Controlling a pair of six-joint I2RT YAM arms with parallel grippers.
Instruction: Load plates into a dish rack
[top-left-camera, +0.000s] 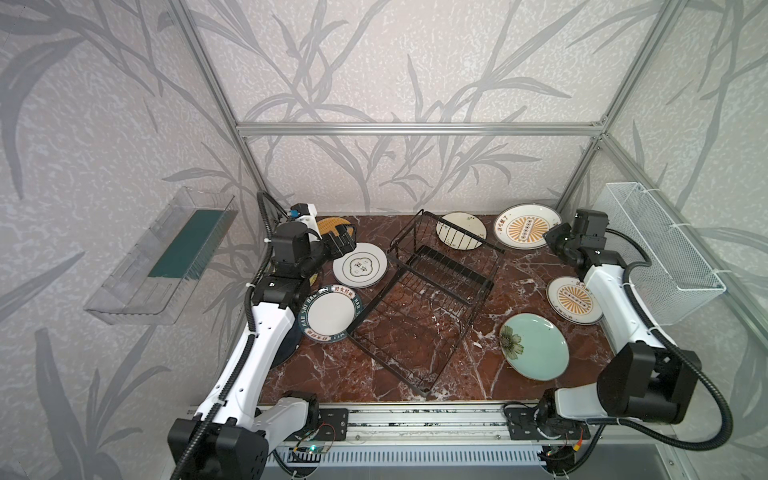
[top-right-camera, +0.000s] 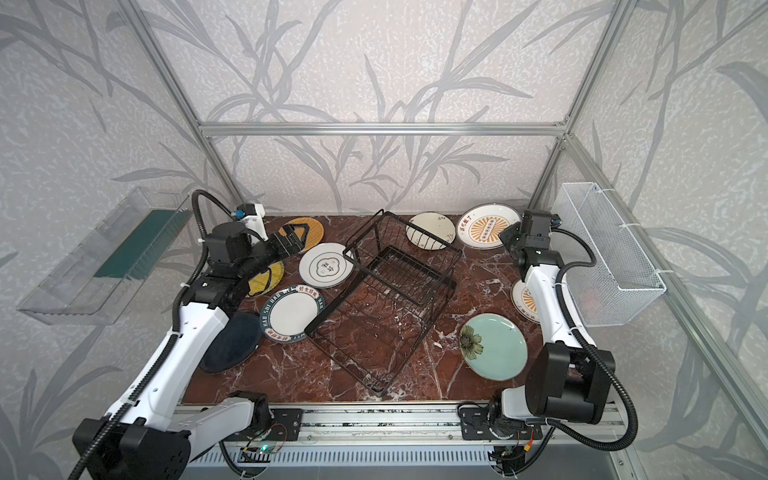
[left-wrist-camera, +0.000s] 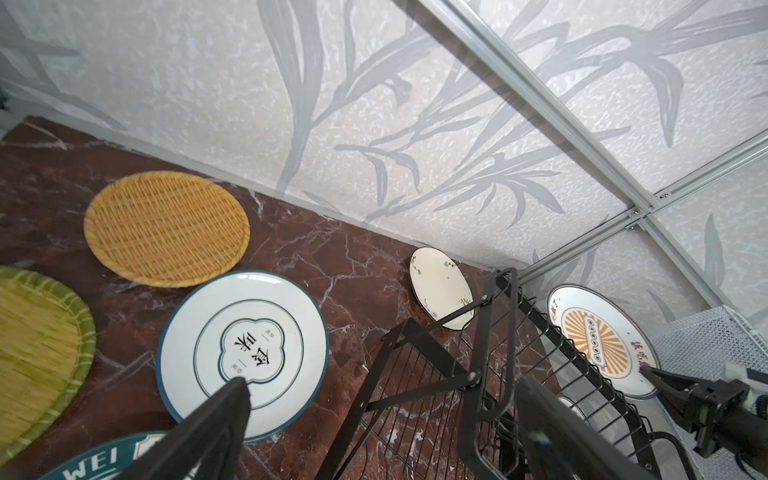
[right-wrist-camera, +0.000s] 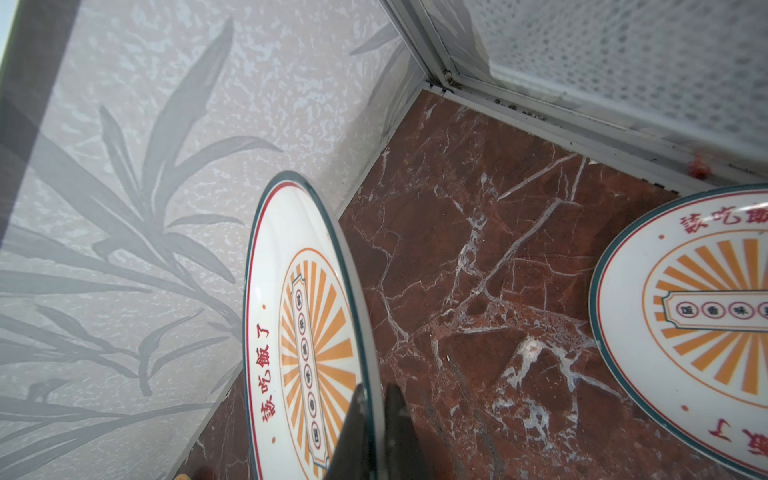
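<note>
The black wire dish rack stands empty mid-table. My right gripper is shut on the rim of a white plate with orange rays, lifted at the back right; a second such plate lies below. My left gripper stands open above the left plates, nothing between its fingers. Lying around the rack are a logo plate, a blue-rimmed plate, a dark plate, a cream plate, a celadon plate, a woven plate and a yellow-green plate.
A white mesh basket hangs on the right wall and a wire basket with a teal bottom on the left. The table has bare room at the front and between plates.
</note>
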